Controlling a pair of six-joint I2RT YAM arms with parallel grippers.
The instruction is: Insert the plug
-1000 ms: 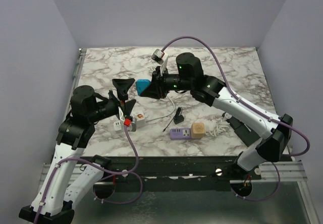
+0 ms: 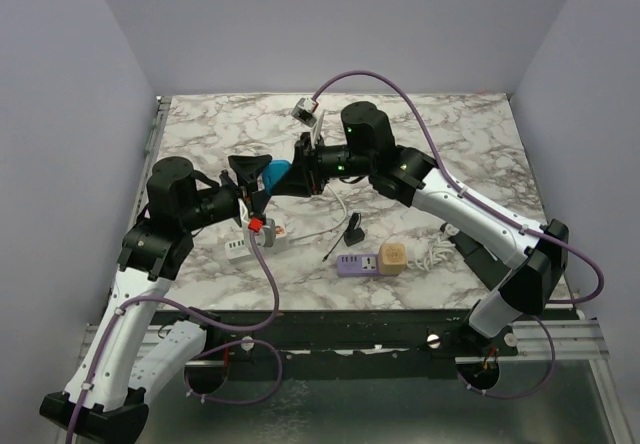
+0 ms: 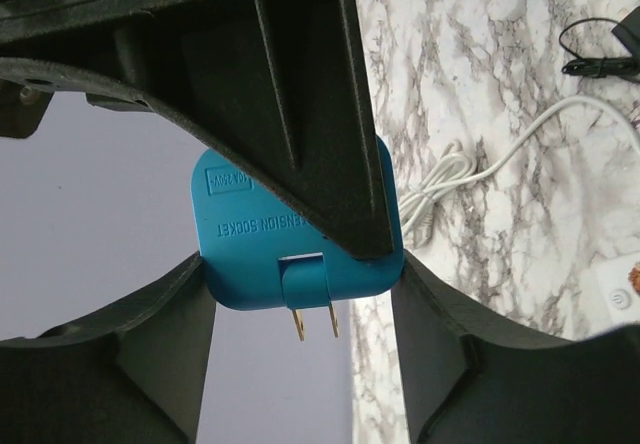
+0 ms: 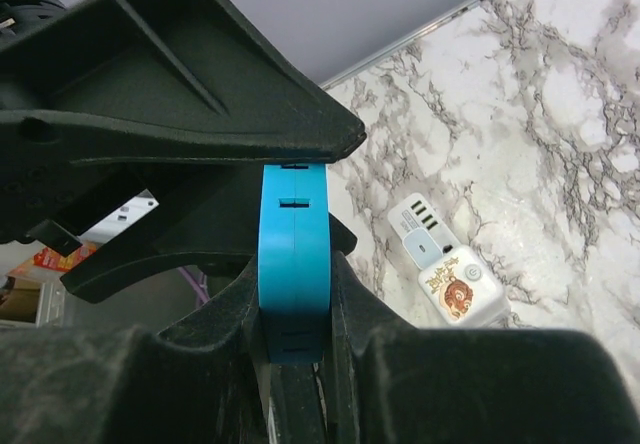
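In the top view a flat blue plug (image 2: 277, 176) is up in the air between both arms. My left gripper is shut on its two side edges, one fingertip against each. Two metal prongs (image 3: 317, 322) stick out of the plug, unobstructed, between the left fingers. From the other side, my right gripper has its fingers along the plug's broad faces; one right finger (image 3: 320, 164) crosses the lettered face. Whether those right fingers still press on it is unclear. A white power strip (image 4: 425, 226) with a white cube (image 4: 462, 286) lies below.
A purple socket strip (image 2: 357, 265) and a tan cube (image 2: 393, 258) lie at the front of the table. Behind them stands a black adapter (image 2: 354, 229). White cable (image 2: 434, 254) is coiled to the right. The marble table's back is clear.
The left gripper has moved slightly right and its fingers have come together onto the plug. The right arm, with the plug, has shifted a little left and slightly toward the front.
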